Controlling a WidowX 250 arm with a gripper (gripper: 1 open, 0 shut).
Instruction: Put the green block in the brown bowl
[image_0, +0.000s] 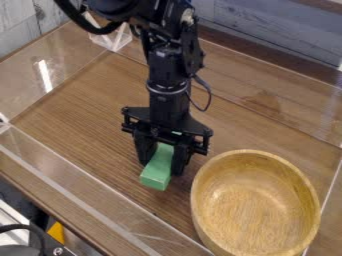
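The green block (158, 168) is between the fingers of my black gripper (162, 163), which is shut on it. Its lower end sticks out toward the camera, while the dark fingers cover parts of its sides. Whether the block still touches the table cannot be made out. Just to the right of the gripper stands the brown bowl (211, 187), round, wide and empty, with its rim close to the right finger.
Bare wooden table (74, 120) lies to the left and behind the arm. A clear plastic-like object (112, 38) is at the back left. Black and yellow parts (47, 232) occupy the lower left corner. A low wall (287, 45) bounds the back.
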